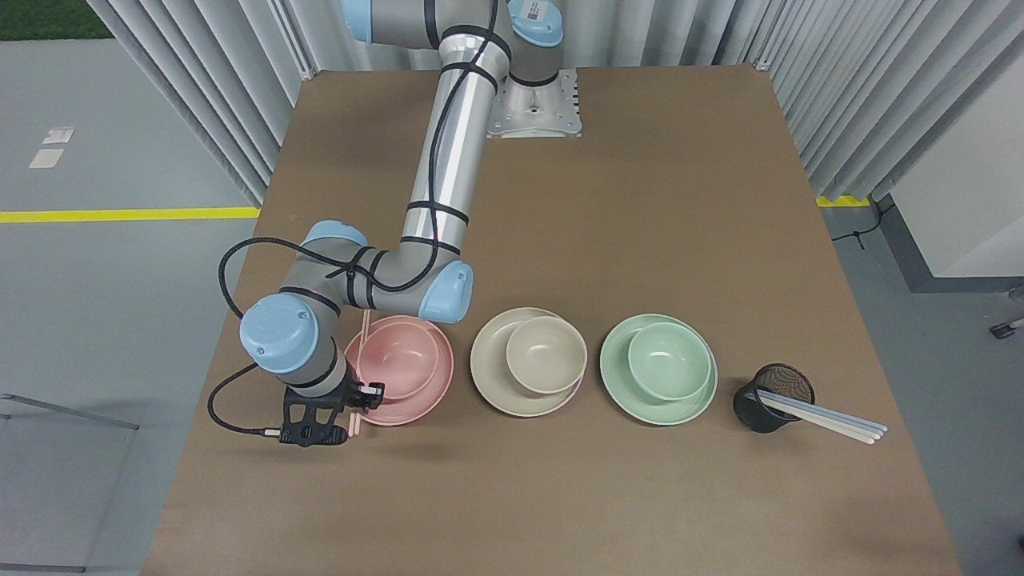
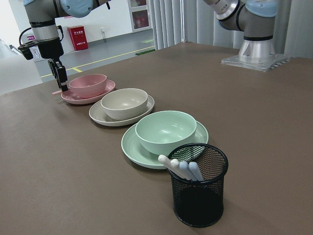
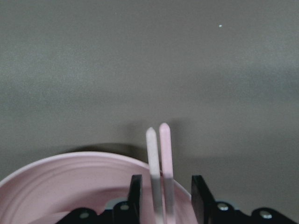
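A pair of pink chopsticks [image 1: 353, 422] rests along the left edge of the pink plate [image 1: 423, 394], which holds a pink bowl [image 1: 398, 357]. My gripper [image 2: 60, 80] is low over the chopsticks. In the wrist view its two black fingers stand apart, open, one on each side of the chopstick pair [image 3: 166, 149]; the left finger is over the plate, the right beside its rim. The arm hides part of this in the front view.
To the right sit a beige plate [image 1: 490, 370] with bowl, a green plate [image 1: 617, 379] with bowl, and a black mesh cup [image 1: 753, 416] holding white and bluish chopsticks. The table's front area is clear.
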